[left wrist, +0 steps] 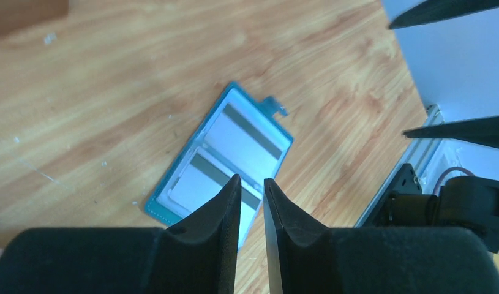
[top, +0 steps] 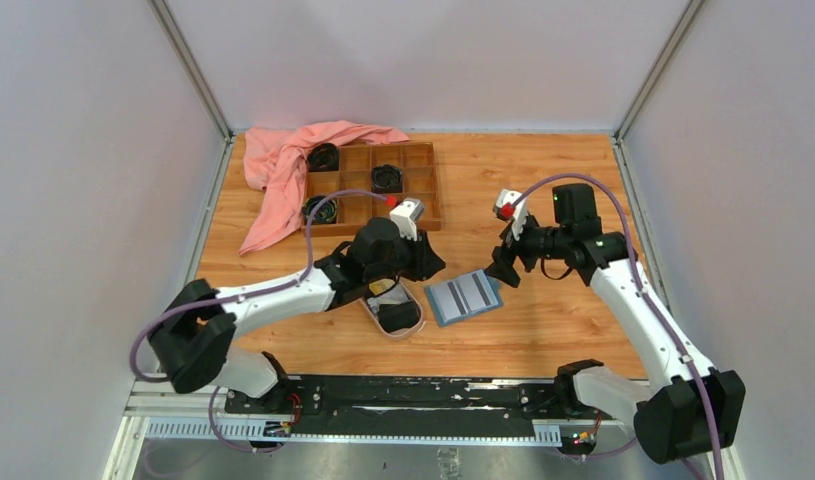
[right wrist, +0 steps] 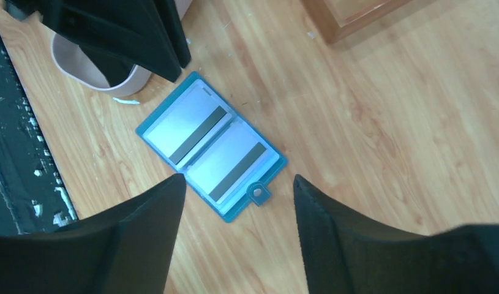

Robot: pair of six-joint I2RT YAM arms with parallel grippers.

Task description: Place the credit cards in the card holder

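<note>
The blue card holder [top: 443,318] lies flat on the table, right of centre. Inside its blue frame two white cards with dark stripes lie side by side: a card [right wrist: 183,125] and a second card [right wrist: 228,160]. A small blue tab [right wrist: 258,193] juts from one end. My left gripper [top: 435,266] hovers at the holder's upper left side, its fingertips slightly apart with only the view of the holder below between them. Off the holder's upper right corner, my right gripper [top: 505,268] stands wide open and empty.
A pinkish container [top: 420,322] with dark and light items stands just left of the holder. Behind are a wooden compartment tray [top: 430,228] with black coils and a pink cloth [top: 273,205]. The table's right side is mostly clear.
</note>
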